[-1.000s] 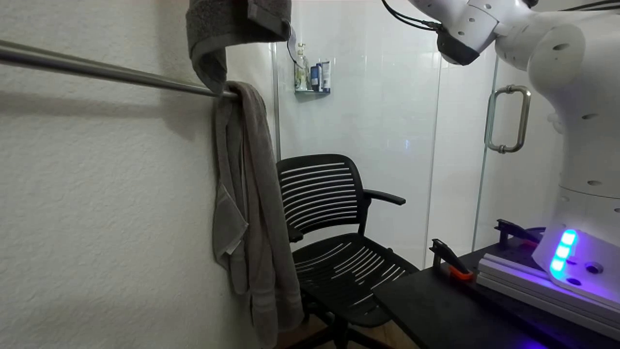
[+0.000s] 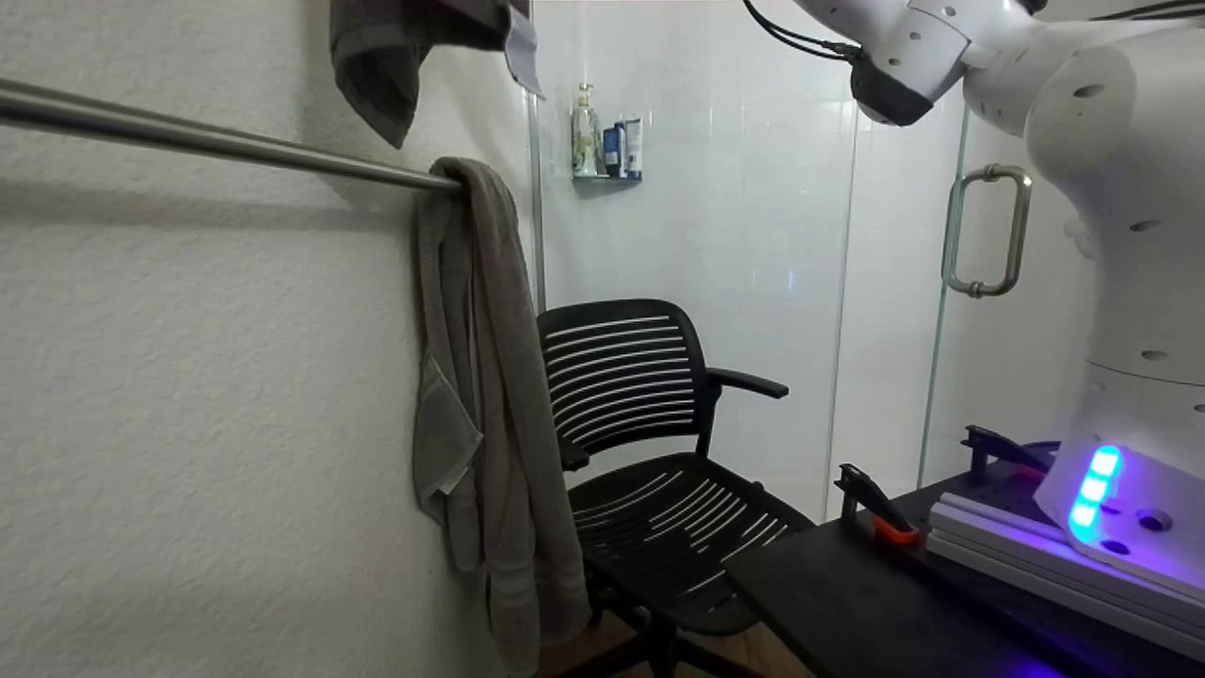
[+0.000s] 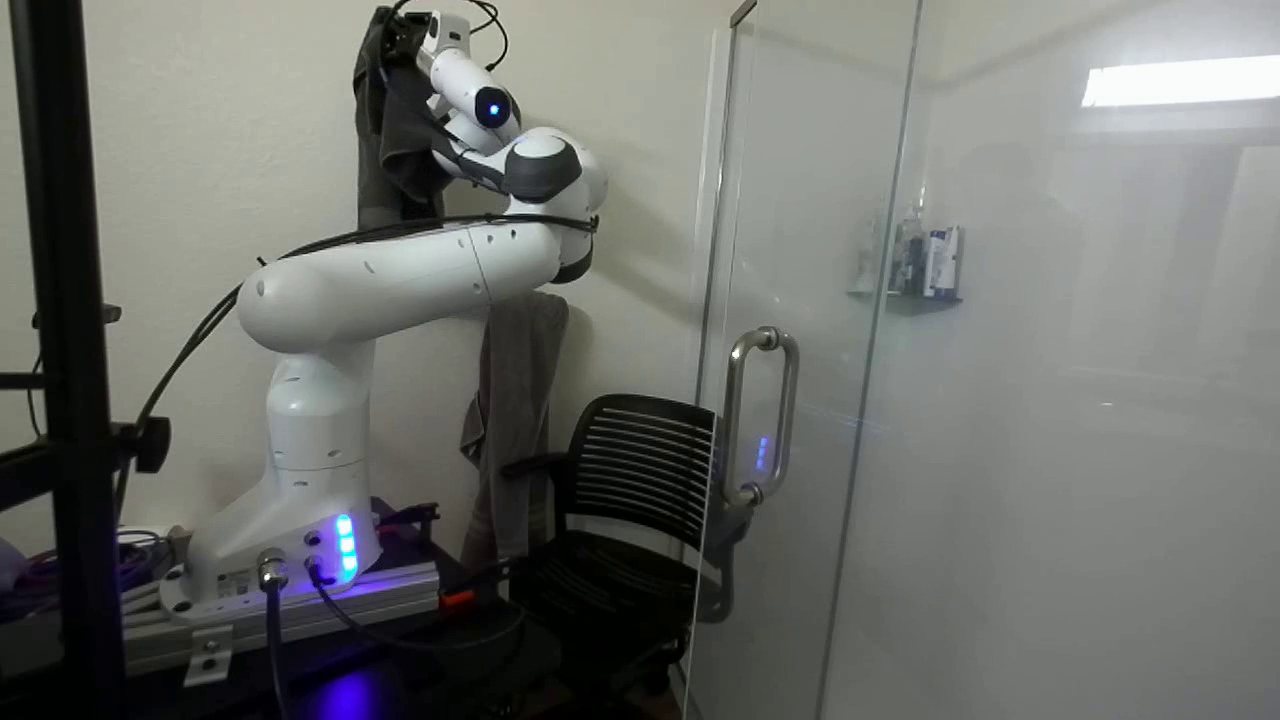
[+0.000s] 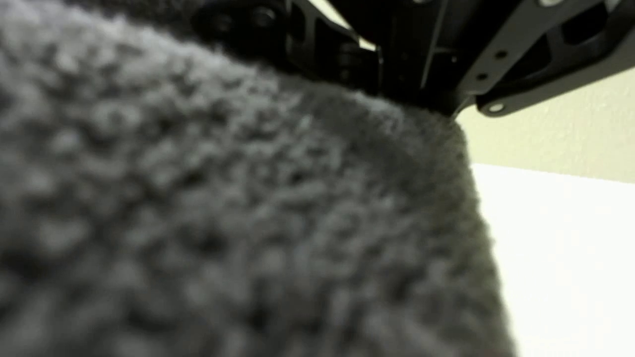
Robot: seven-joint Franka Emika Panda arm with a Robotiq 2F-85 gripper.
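Observation:
A dark grey towel (image 2: 390,68) hangs in the air at the top of exterior view 1, its lower corner above the metal rail (image 2: 226,137). High against the wall in exterior view 2, my gripper (image 3: 408,34) is shut on this towel, which drapes down beside the arm. Blurred grey pile of the towel (image 4: 250,208) fills most of the wrist view and covers the fingertips. Over the rail's far end hangs a second grey towel (image 2: 497,373), apart from the raised one.
A black chair (image 2: 666,452) stands below, beside the hanging towel. Behind it is a glass shower door with a metal handle (image 3: 762,414). The arm's base sits on a black table (image 2: 859,593). Open wall lies left of the towels.
The raised towel has moved up and a little left in exterior view 1, its lower corner now clear of the rail. The second towel hangs as before.

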